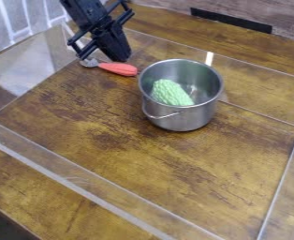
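Observation:
A dark gripper [99, 47] hangs at the upper left, above a red-handled utensil [117, 68] with a metal head, which lies on the wooden table. Its fingertips are too small and dark to make out clearly. To the right stands a steel pot [187, 114] with a green, textured object [169, 93] inside it.
The wooden table [124, 178] is clear across the front and right. Transparent strips or panels run along its left, right and back edges.

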